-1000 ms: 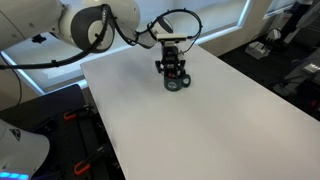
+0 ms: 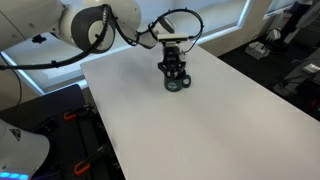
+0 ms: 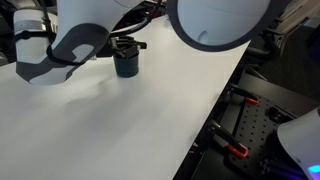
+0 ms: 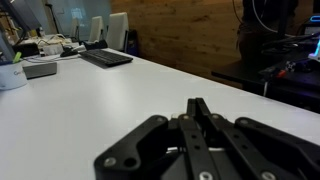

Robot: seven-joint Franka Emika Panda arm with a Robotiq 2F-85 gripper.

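A dark mug point(image 2: 174, 83) stands upright on the white table, its handle to the right in exterior view 1. My gripper point(image 2: 172, 70) is right over the mug, its fingers at or inside the rim. Exterior view 2 has the same mug point(image 3: 126, 66) below the arm, the gripper partly hidden by the arm's links. In the wrist view the gripper shows at the bottom with its fingers close together. What lies between the fingertips is hidden, and the mug cannot be made out there.
The white table point(image 2: 210, 130) is broadly clear in front and to the right of the mug. A keyboard point(image 4: 106, 58) and a white cup-like container point(image 4: 12, 75) appear on the far surface in the wrist view. A dark chair point(image 2: 275, 68) is beyond the table's edge.
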